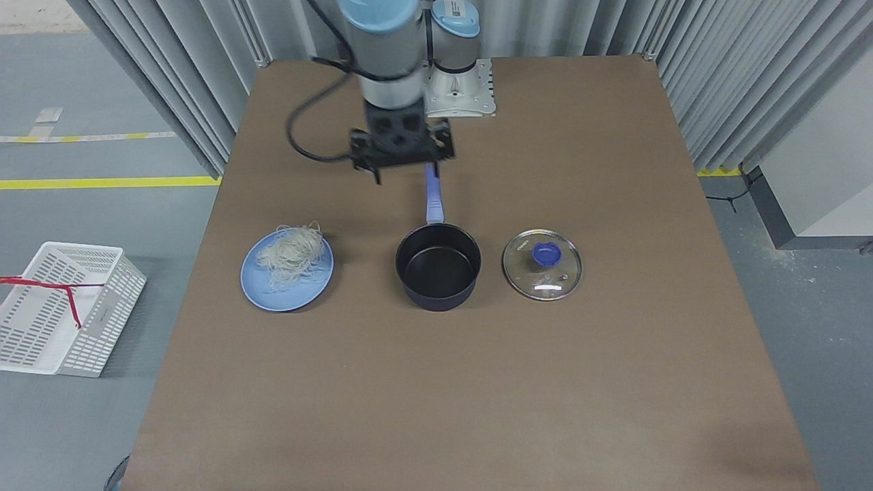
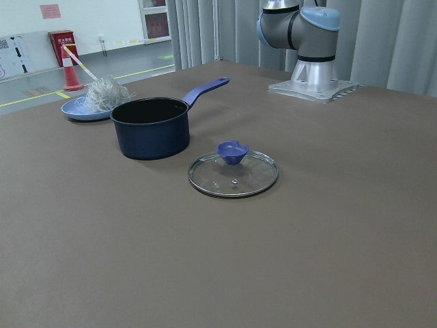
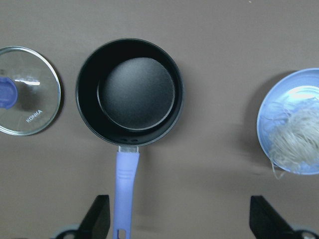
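My gripper [image 1: 406, 170] hangs high near the back of the table, above the pot handle; in the wrist view its fingers are wide apart, nothing between them. The black pot [image 1: 438, 270] with its blue handle [image 3: 124, 189] pointing back sits mid-table, empty. A glass lid [image 1: 541, 278] with a blue knob lies beside it. A blue plate [image 1: 270, 294] holding a tangle of white noodles [image 1: 292, 255] is on the pot's other side.
The brown tabletop [image 1: 458, 393] is clear in front. A robot base [image 1: 458, 102] stands at the back. A white basket [image 1: 106, 319] sits on the floor off the table's left.
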